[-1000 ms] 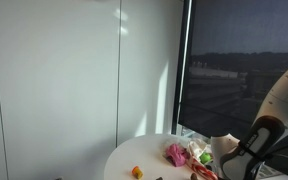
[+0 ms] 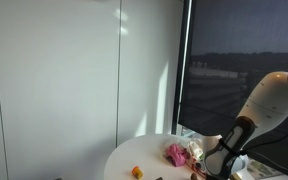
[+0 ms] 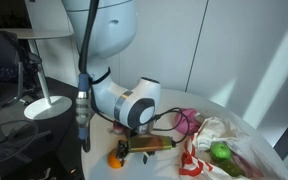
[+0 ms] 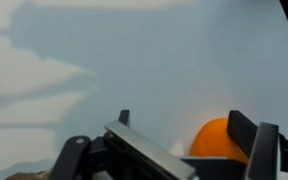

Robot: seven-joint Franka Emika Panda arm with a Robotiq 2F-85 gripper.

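Note:
An orange round fruit shows at the lower edge of the wrist view, beside and partly behind the right finger. My gripper is open, with a wide gap between its fingertips. In exterior view 2 the same orange fruit rests on the white table, close to the gripper. Whether they touch cannot be told. Exterior view 1 has the orange fruit low in the picture, left of the arm; the fingers are not clear there.
A white bag with red markings and a green item lies right of the arm. Behind it is a pink object. A brown object sits by the gripper. The round table has bare surface left of the fruit.
In exterior view 1 the arm has shifted left, towards the orange fruit, and more of its upper link shows. The objects on the table look unmoved.

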